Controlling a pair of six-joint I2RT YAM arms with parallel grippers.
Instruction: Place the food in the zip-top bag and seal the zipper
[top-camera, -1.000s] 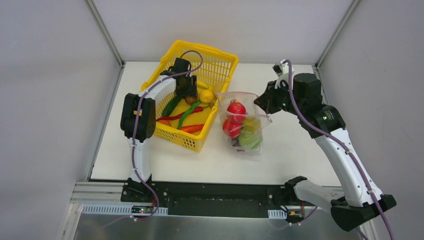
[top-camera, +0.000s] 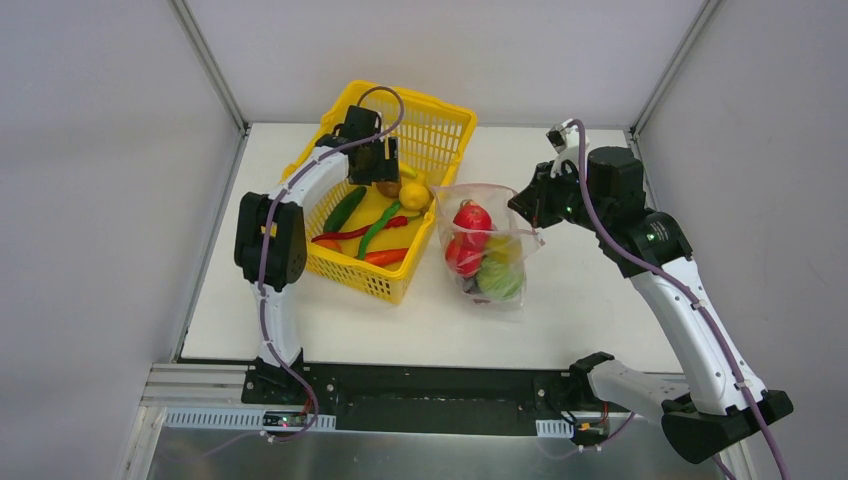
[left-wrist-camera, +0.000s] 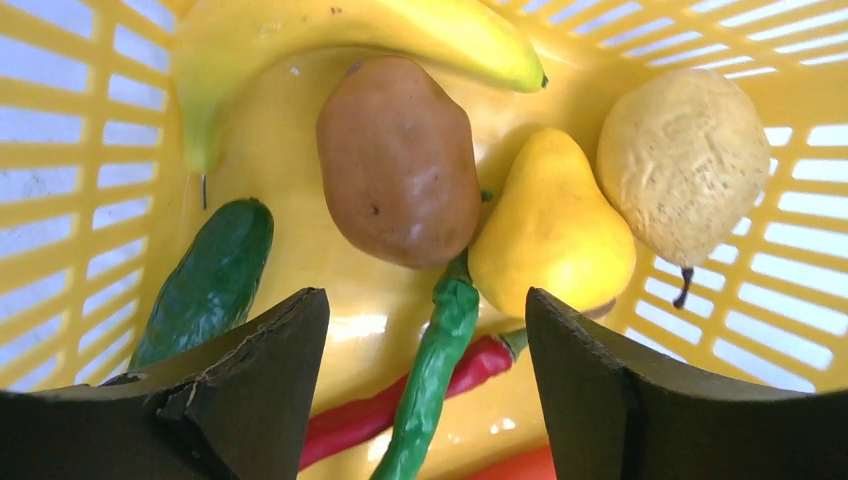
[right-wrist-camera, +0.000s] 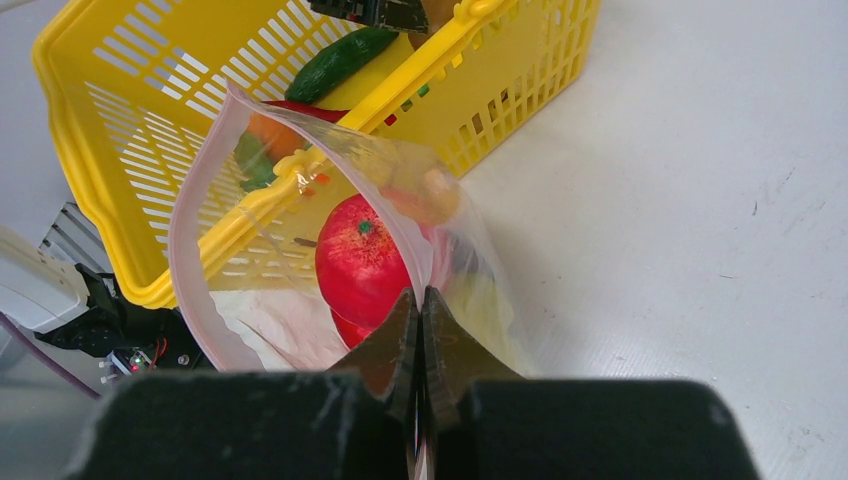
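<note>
My left gripper stands open over the yellow basket (top-camera: 440, 120), above a potato (left-wrist-camera: 395, 160), yellow pear (left-wrist-camera: 550, 230), pale round fruit (left-wrist-camera: 680, 160), banana (left-wrist-camera: 370, 30), cucumber (left-wrist-camera: 205, 280), green chilli (left-wrist-camera: 435, 360), red chilli (left-wrist-camera: 370, 420) and carrot (left-wrist-camera: 510, 465). Its fingertips are empty. Right of the basket the clear zip bag (top-camera: 510, 290) holds red fruits (right-wrist-camera: 362, 255), something yellow and a green leafy item. My right gripper is shut at the bag's top edge; in its wrist view the pink zip rim runs down to the fingertips.
The white table (top-camera: 590, 310) is clear right of the bag and along the front. Grey walls bound the sides and back. The basket's right rim is close beside the bag.
My left gripper has shifted slightly toward the back and up inside the basket area, uncovering more of the potato. The right arm and bag are unchanged.
</note>
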